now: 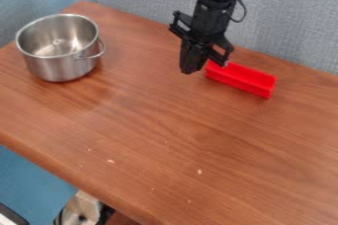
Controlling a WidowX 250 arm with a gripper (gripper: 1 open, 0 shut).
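My black gripper hangs just left of a red rectangular block on the wooden table, near its back. The gripper appears shut, with nothing visible between its fingers. Whether it touches the block's left end is unclear. A steel pot with side handles stands at the back left, apart from both.
A grey padded wall runs behind the table, and a blue surface lies at the left. The middle and front of the table are clear. Some partly visible objects sit below the table's lower-left edge.
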